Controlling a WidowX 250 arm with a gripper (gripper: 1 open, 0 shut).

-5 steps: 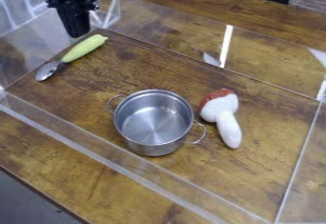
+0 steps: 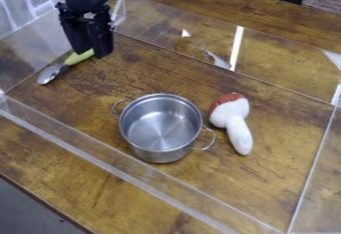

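My black gripper hangs at the top left, low over a yellow-green corn cob, hiding much of it; whether its fingers are apart or closed on the cob cannot be made out. A metal spoon-like utensil lies at the cob's lower left end. A steel pot with two side handles stands empty in the lower middle. To its right lies a white mushroom-shaped object with a red patch on its cap.
Clear acrylic walls border the wooden table around the work area. The middle between cob and pot is bare, as is the right part inside the walls.
My gripper has come down and a little to the right, now covering much of the corn cob that showed fully before. The pot and mushroom-shaped object are unmoved.
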